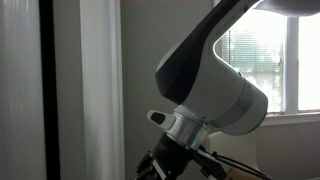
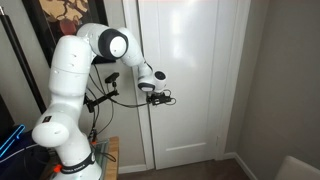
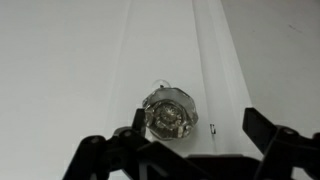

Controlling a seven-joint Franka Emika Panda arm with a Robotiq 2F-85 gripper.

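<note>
A faceted clear glass doorknob sits on a white door in the wrist view. My gripper is open and faces the knob. Dark fingers show at the lower left and lower right, with the knob nearer the left one and nothing held. Whether any finger touches the knob cannot be told. From the second exterior view, the gripper hangs close in front of the white door, near its left edge; the knob is not clearly visible there.
A grey wall stands to the right of the door. Loose cables hang by the wrist in the first exterior view, where a window is behind the arm. A wooden surface lies beside the arm's base.
</note>
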